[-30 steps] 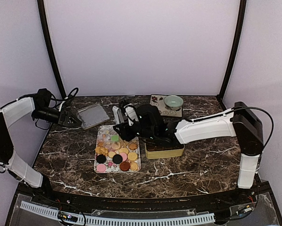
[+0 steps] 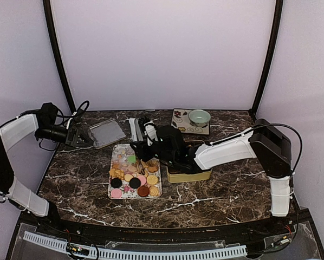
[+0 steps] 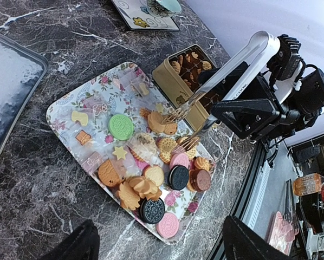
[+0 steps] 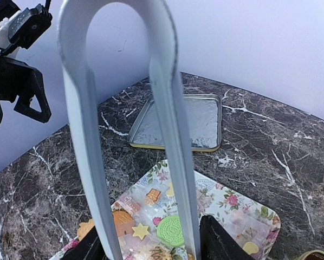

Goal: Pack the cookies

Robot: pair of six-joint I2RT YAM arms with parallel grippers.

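Observation:
Metal tongs with forked tips point(image 3: 259, 57) are held by my right gripper point(image 2: 143, 142), shut on them. In the left wrist view, the tips spread above the floral tray, one by an orange-brown cookie point(image 3: 157, 122), the other by a round biscuit point(image 3: 166, 147); whether they touch is unclear. Assorted cookies, among them a green disc point(image 3: 121, 127) and dark sandwich cookies point(image 3: 178, 177), lie on the floral tray point(image 3: 64, 108). Beside it stands a cream tin point(image 3: 164, 81) with brown pieces inside. Away from the tray, at the left, my left gripper point(image 2: 77, 135) is open and empty.
A shallow grey tray or lid point(image 2: 107, 133) lies behind and left of the cookies. A pale green bowl point(image 2: 199, 117) sits on a patterned square plate point(image 2: 181, 123) at the back. The front right of the marble table is clear.
My right arm has shifted slightly left, and the tong tips now show over the middle of the floral tray. The left arm has barely moved.

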